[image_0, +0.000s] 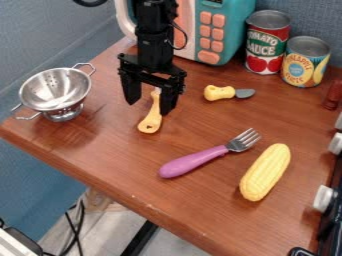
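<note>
My black gripper (154, 88) hangs at the upper middle over the wooden table (201, 215), its fingers apart above and around the upper part of a light yellow plastic brush (150, 121), whose top end is partly hidden by the gripper. Nothing clearly shows held between the fingers.
A steel colander (56, 95) stands left. A yellow-handled knife (218, 93), a purple fork (194, 161) and a toy corn (265, 172) lie to the right. Two cans (267, 42) and a toy microwave (211, 30) stand behind; a toy stove edges the right side.
</note>
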